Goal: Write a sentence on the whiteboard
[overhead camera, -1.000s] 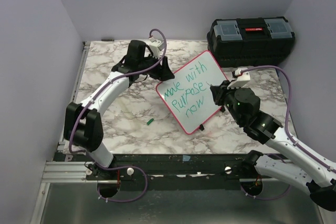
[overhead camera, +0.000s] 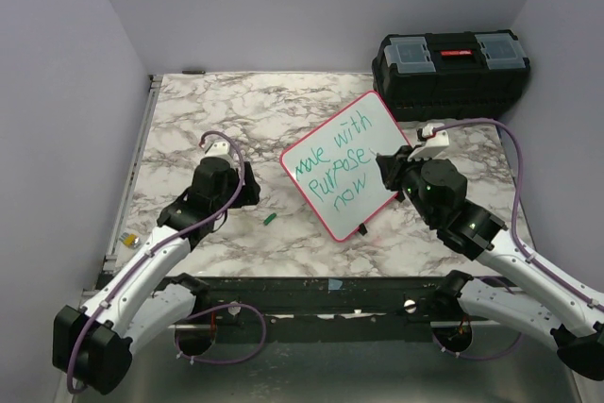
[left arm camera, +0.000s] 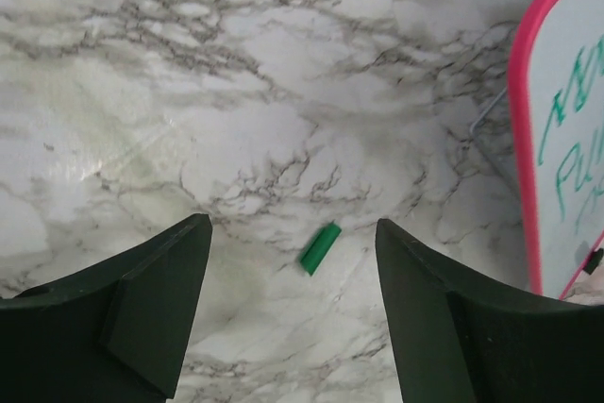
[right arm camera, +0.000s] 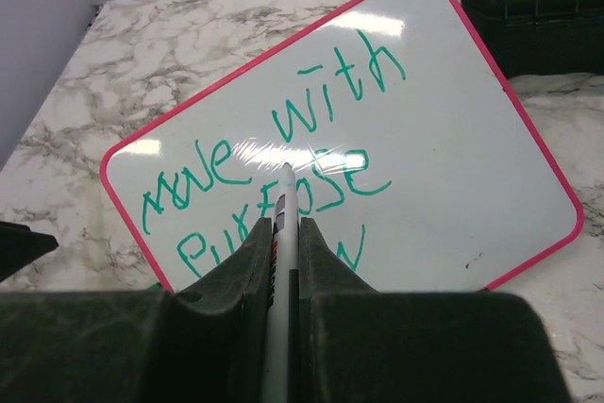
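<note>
The whiteboard (overhead camera: 340, 166) with a red rim carries green handwriting, "move with purpose now", partly hard to read. My left gripper (overhead camera: 247, 186) is over the marble left of the board; in its wrist view the fingers (left arm camera: 132, 318) stand apart with nothing between them. A small green piece (left arm camera: 319, 248), perhaps a marker cap, lies on the marble below it. My right gripper is shut on a white marker (right arm camera: 281, 327), its tip over the writing near the board's middle.
A black toolbox (overhead camera: 450, 75) stands at the back right behind the board. Small black objects (overhead camera: 362, 229) lie at the board's lower edge. Marble table (overhead camera: 208, 101) is clear at back left.
My left arm has drawn back from the board's upper left toward the lower left. The right arm and the writing look unchanged.
</note>
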